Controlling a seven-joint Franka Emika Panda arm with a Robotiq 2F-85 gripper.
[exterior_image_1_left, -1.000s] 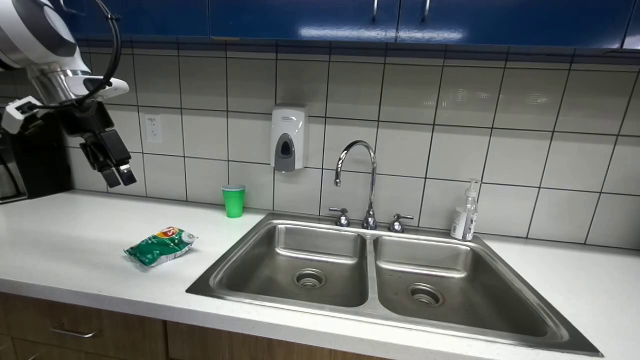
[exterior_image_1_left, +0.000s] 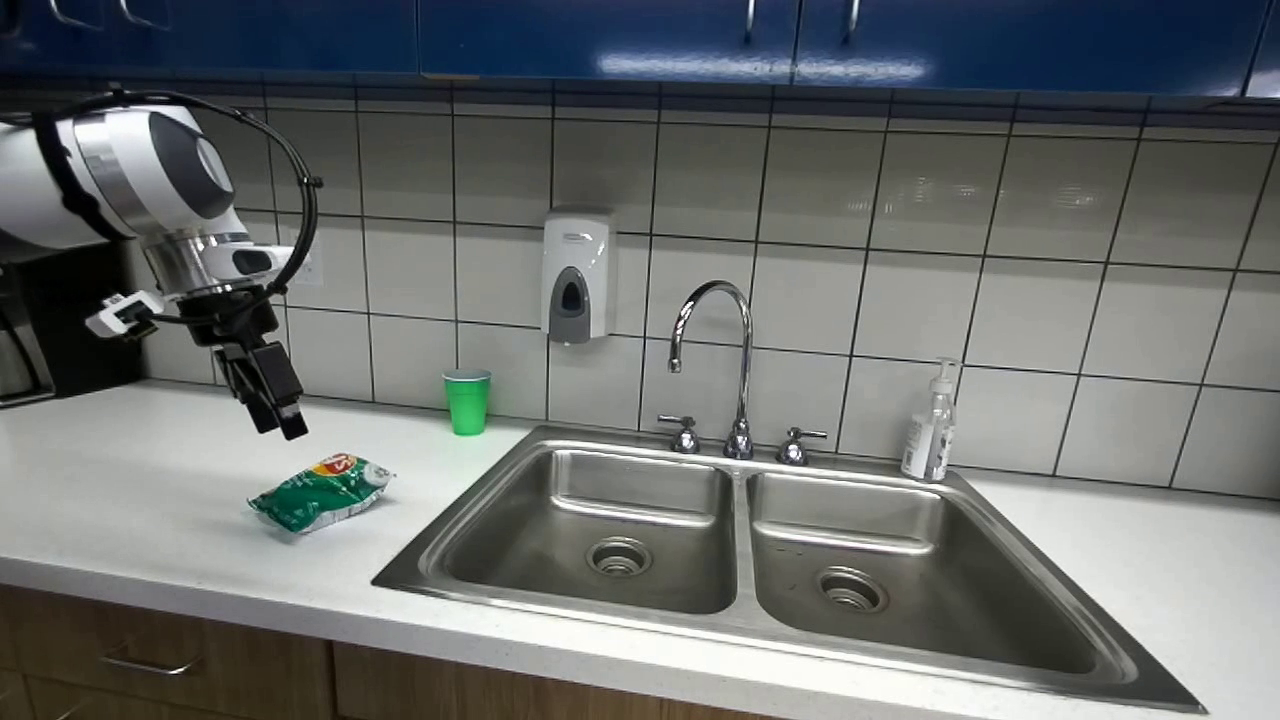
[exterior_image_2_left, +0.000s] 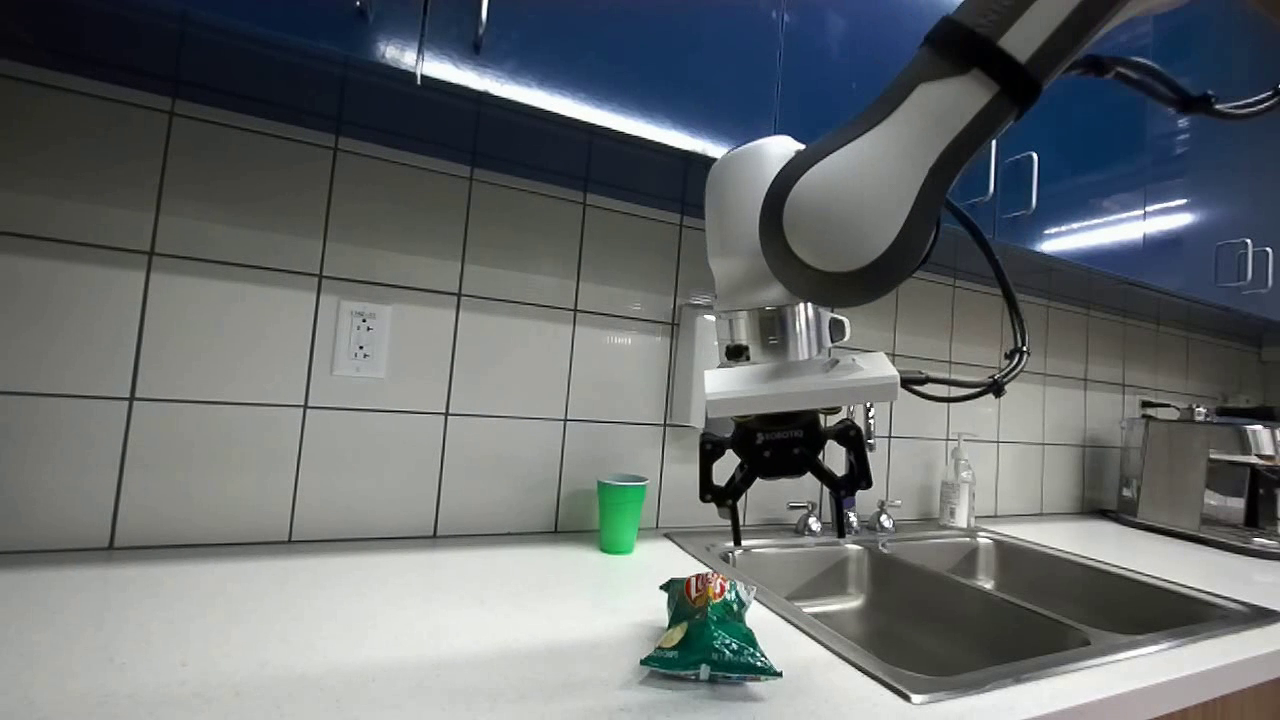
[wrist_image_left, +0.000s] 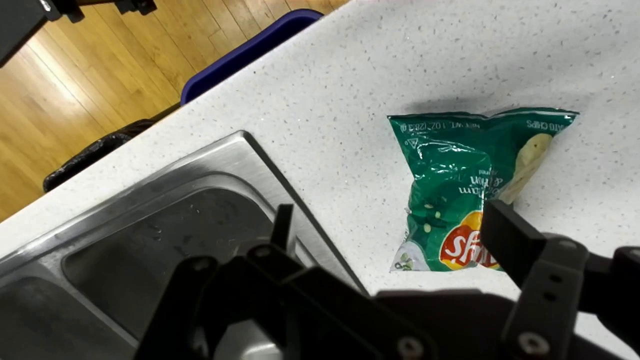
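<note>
A green bag of chips (exterior_image_1_left: 321, 493) lies on the white counter, left of the sink, in the first exterior view. My gripper (exterior_image_1_left: 278, 432) hangs above and behind it, clear of the bag. From the second exterior view, the gripper (exterior_image_2_left: 787, 542) points down with its two fingers spread and empty space between them; the bag (exterior_image_2_left: 709, 642) rests lower, toward the front. The wrist view shows the bag (wrist_image_left: 450, 180) flat on the counter, one dark finger (wrist_image_left: 510, 240) overlapping its edge in the picture. The other finger (wrist_image_left: 283, 225) appears over the sink's side. Nothing is held.
A green cup (exterior_image_1_left: 468, 403) stands by the back wall. The double steel sink (exterior_image_1_left: 741, 606) with its faucet (exterior_image_1_left: 740, 384) fills the middle. A soap bottle (exterior_image_1_left: 931, 434) sits at its far right corner. The counter left of the bag is free.
My gripper has come down and moved right, closer to the bag, in the first exterior view. The bag and the cup have stayed put.
</note>
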